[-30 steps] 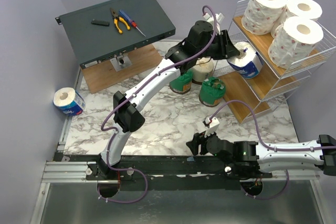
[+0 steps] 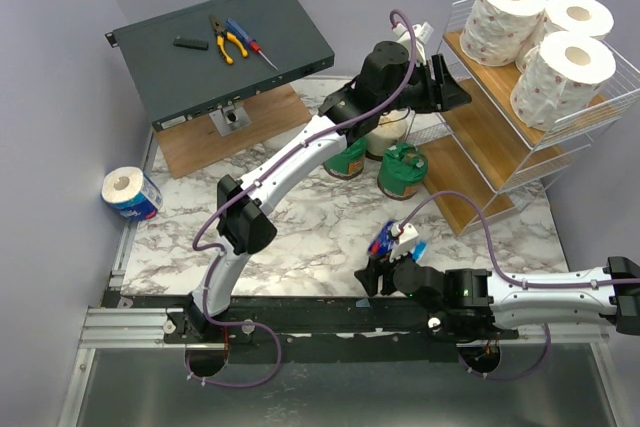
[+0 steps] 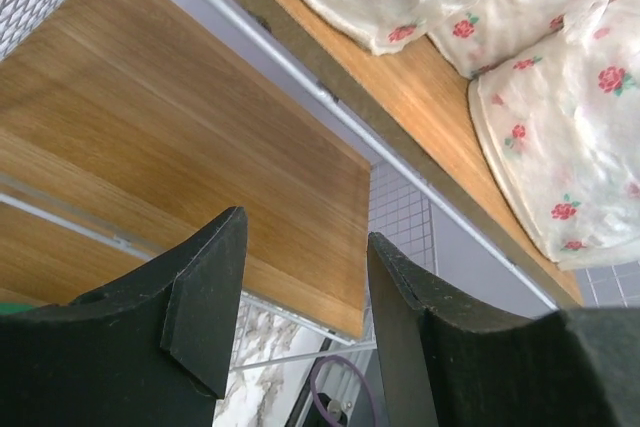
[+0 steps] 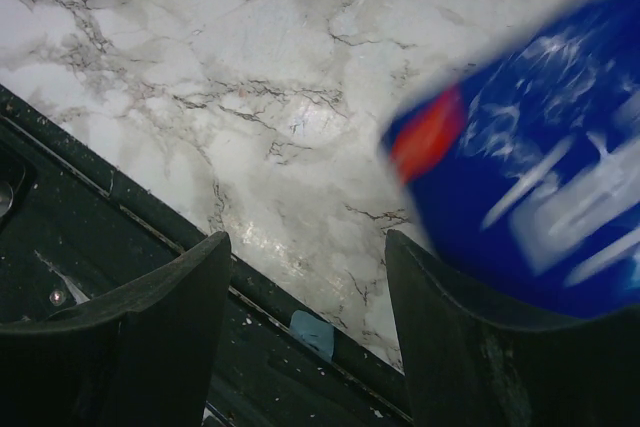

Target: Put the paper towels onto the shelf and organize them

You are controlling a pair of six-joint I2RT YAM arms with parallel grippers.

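Observation:
My left gripper is open and empty in front of the rack's middle shelf [image 3: 150,97]; in the top view it reaches the rack from the left. A blue-wrapped paper towel roll [image 4: 560,157] is a motion-blurred shape at the right of the right wrist view. Only blue bits of this roll [image 2: 380,238] show in the top view, by the right hand. My right gripper stands open low over the counter's front edge, nothing between its fingers. Three flowered rolls [image 2: 563,69] stand on the rack's top shelf.
Another blue-wrapped roll [image 2: 131,193] stands at the counter's left edge. Green-wrapped rolls [image 2: 403,169] sit left of the rack. A dark panel [image 2: 225,47] with tools is at the back left. The middle of the marble counter [image 2: 310,237] is clear.
The blue-wrapped roll was at my left gripper by the middle shelf, tilted; now it is away from there, down near my right gripper. My left gripper dropped this roll at the rack, and it fell instead of staying on the shelf. My left gripper has moved slightly up, to the right and toward the front; my right arm looks nearly still.

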